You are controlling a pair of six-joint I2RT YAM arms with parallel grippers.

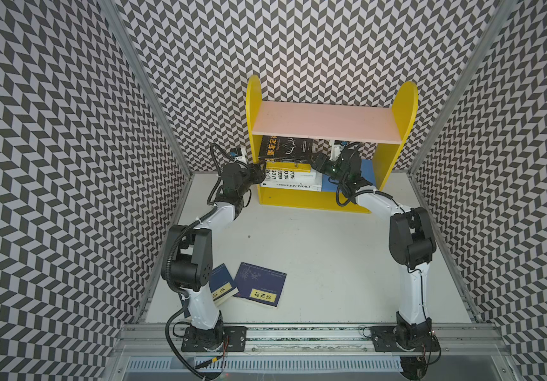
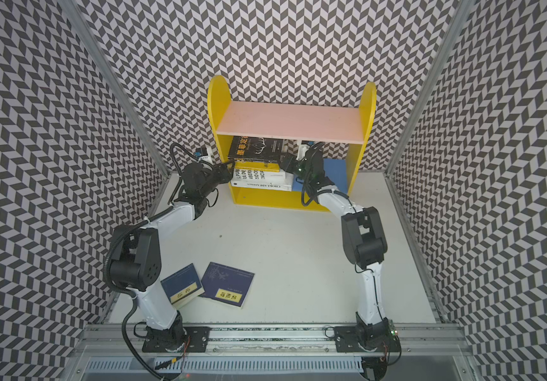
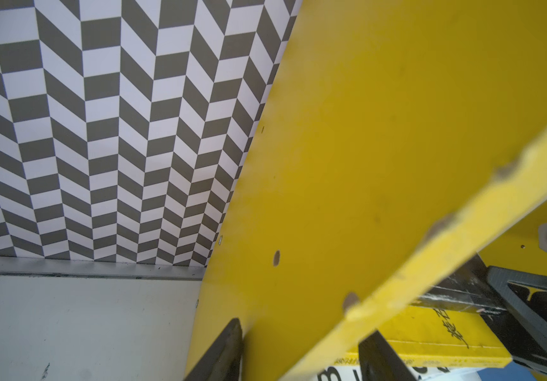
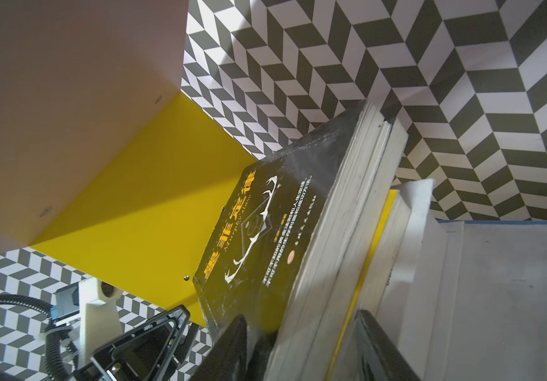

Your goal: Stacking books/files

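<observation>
On the left of the shelf's lower level lies a stack, with a black book on top, a yellow-edged book beneath and thick white volumes lowest. My left gripper is at the stack's left front; its parted fingers show either side of the yellow side panel's front edge. At the stack's right front, my right gripper has its fingers apart, with book edges visible between them; firm contact cannot be judged. Two dark blue books lie on the table's front left.
A pink shelf board roofs the level, with yellow side panels at both ends. Right of the stack, a blue item is partly hidden by my right arm. The table's middle is bare.
</observation>
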